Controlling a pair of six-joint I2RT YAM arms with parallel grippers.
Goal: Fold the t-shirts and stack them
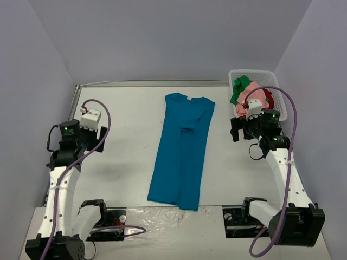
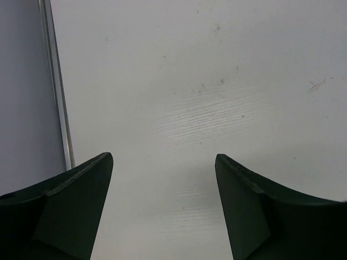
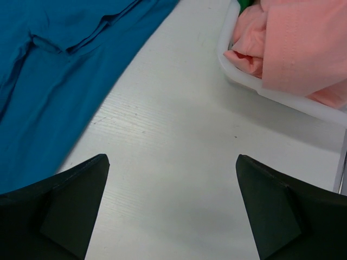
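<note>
A blue t-shirt (image 1: 169,157) lies lengthwise on the middle of the table, its neckline toward the back. Its sides are folded inward, and the lower end reaches the front edge, with the right strip hanging slightly further. In the right wrist view part of the blue shirt (image 3: 70,81) shows at the upper left. My left gripper is open over bare table on the left side, nothing between its fingers. On the right, my right gripper stands open and empty above bare table, to the right of the shirt and just in front of the basket.
A white basket (image 1: 255,72) at the back right holds a pink cloth (image 1: 254,93), a green cloth (image 1: 240,85) and a red one. Walls border the table on the left, back and right. Bare table (image 1: 130,141) lies left of the shirt.
</note>
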